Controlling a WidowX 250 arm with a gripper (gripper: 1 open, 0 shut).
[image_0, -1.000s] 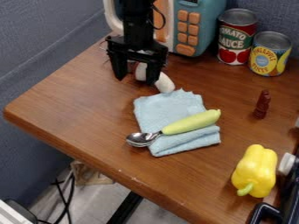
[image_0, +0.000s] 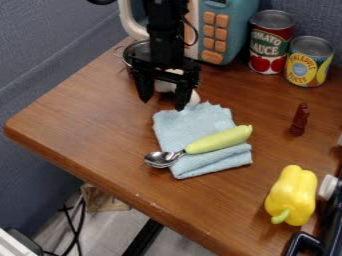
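The black gripper hangs at the back of the wooden table, just in front of the toy microwave, over a white object that is partly hidden behind it; whether its fingers hold anything cannot be told. A pale blue cloth lies at the middle of the table, with a green-handled spoon on it. A metal pot is partly hidden behind the arm.
A tomato sauce can, a yellow can, a small brown bottle and a yellow pepper occupy the right side. The left part of the table is clear.
The gripper has shifted a little to the right and down over the white object, covering more of it.
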